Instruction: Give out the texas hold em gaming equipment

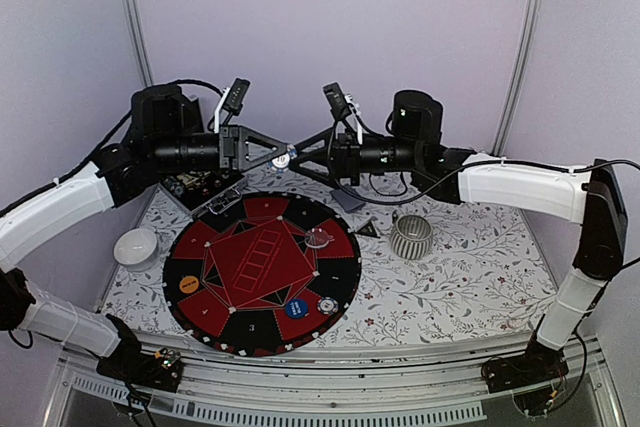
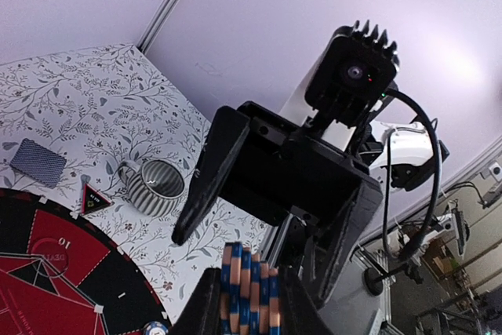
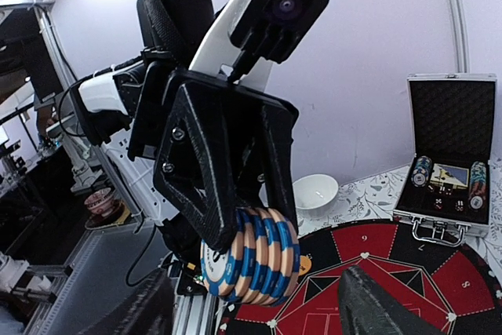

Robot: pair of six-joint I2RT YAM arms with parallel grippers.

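A stack of blue and peach-edged chips hangs in the air above the mat, with my left gripper shut on it. From the right, my right gripper reaches toward the stack, its fingers apart. In the left wrist view the chip stack shows low between the left gripper's own fingers, with the right gripper's spread fingers beyond it. The red and black round mat lies below, bearing an orange disc, a blue disc, a white-and-dark chip and a clear disc.
An open case holding more chips and dice stands at the back left. A white bowl sits left of the mat. To its right are a ribbed mug, a grey card deck and a small black triangle. The front right table is clear.
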